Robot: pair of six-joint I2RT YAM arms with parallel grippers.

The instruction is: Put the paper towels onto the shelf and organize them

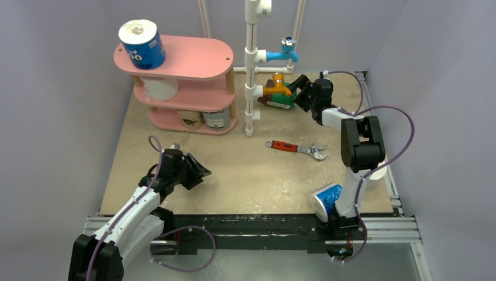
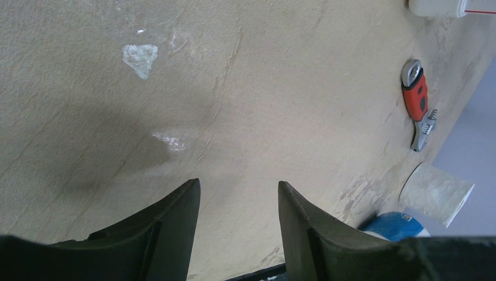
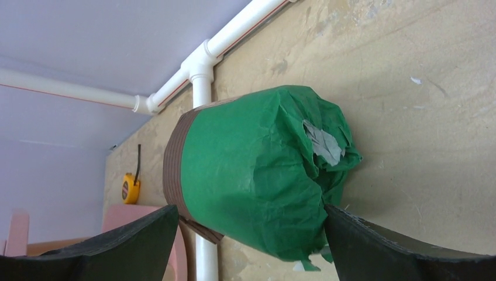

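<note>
A green paper-wrapped roll lies on its side just right of the pipe stand; my open right gripper is over it, fingertips at its near side. A pink shelf holds a blue roll on top, a white roll in the middle and two rolls below. A blue-and-white roll lies front right, with a white roll beside it, partly hidden in the top view. My left gripper stands open at front left, above bare board.
A white pipe stand with blue and orange taps rises right of the shelf. A wrench lies centre right. A yellow tape measure is at the back. The front centre is clear.
</note>
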